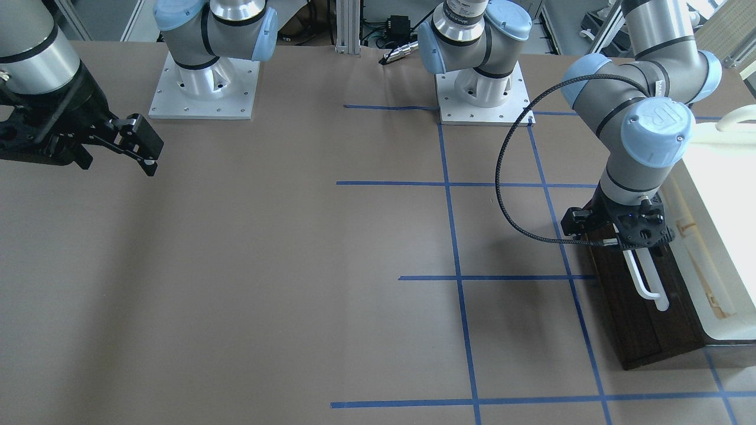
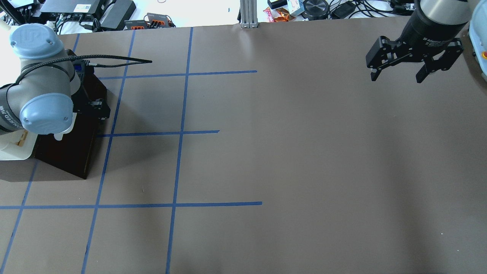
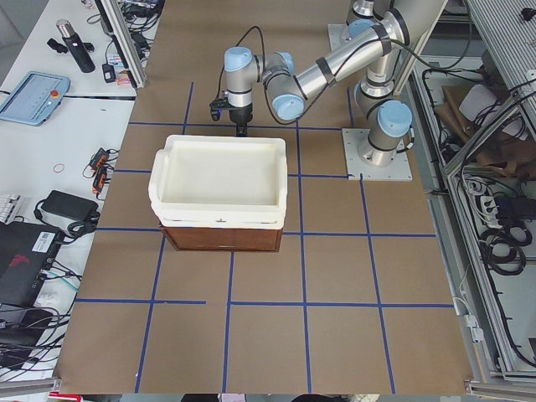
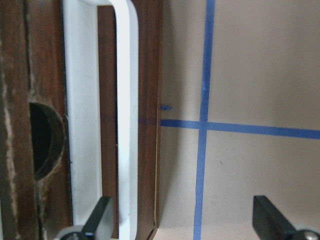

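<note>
A dark wooden box with a white inner bin stands on the taped table, a white U-shaped handle on its side. My gripper is over that side and stands open, one finger by the handle and the other out over the table. In the front view my gripper sits just above the handle, partly hiding it; in the top view the arm covers much of the box.
A second black gripper hangs at the opposite end of the table. Other arm bases stand along the back. The middle of the table is clear.
</note>
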